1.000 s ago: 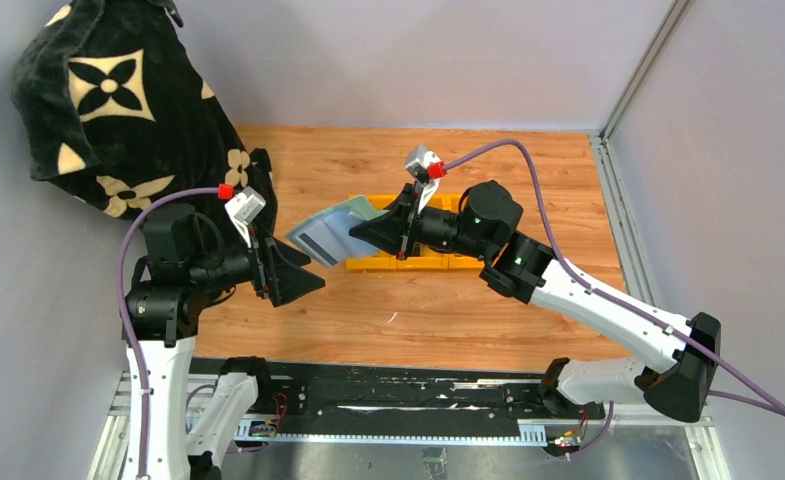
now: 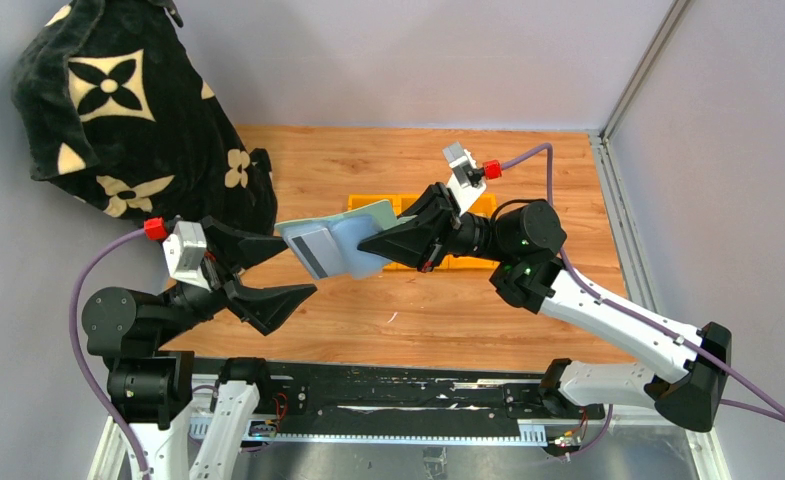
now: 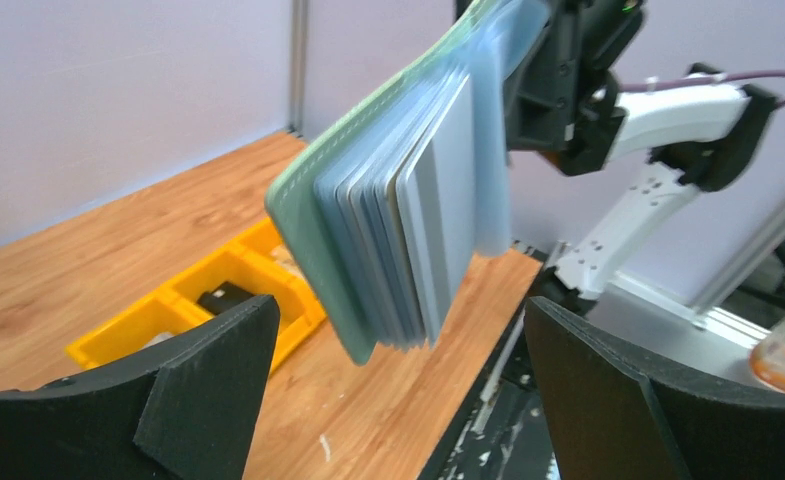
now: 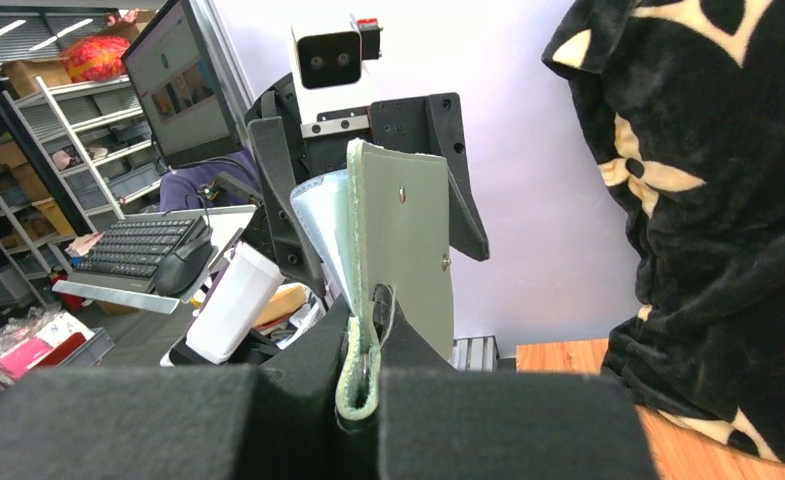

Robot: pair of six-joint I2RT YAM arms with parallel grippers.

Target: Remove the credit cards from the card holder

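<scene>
Held up over the table is a pale green card holder (image 2: 376, 213) with clear plastic sleeves, and my right gripper (image 2: 365, 246) is shut on its folded spine. In the left wrist view the holder's green cover (image 3: 313, 200) hangs tilted. A card with a dark stripe (image 3: 431, 215) shows at the front of its layered sleeves. To the left my left gripper (image 2: 301, 266) stands open and empty, its fingers apart and facing the holder's free end without touching it. The right wrist view shows the cover (image 4: 408, 230) edge-on above the right fingers (image 4: 308, 350).
A yellow divided tray (image 2: 483, 205) sits on the wooden table behind the right gripper, with a black item (image 3: 225, 297) in it. Dark patterned cloth (image 2: 118, 120) hangs at the back left. The table's front stretch is clear.
My left gripper has shifted a little left and its fingers have spread wider. The right gripper went right and the holder's tilt changed, with its free end shifting slightly left.
</scene>
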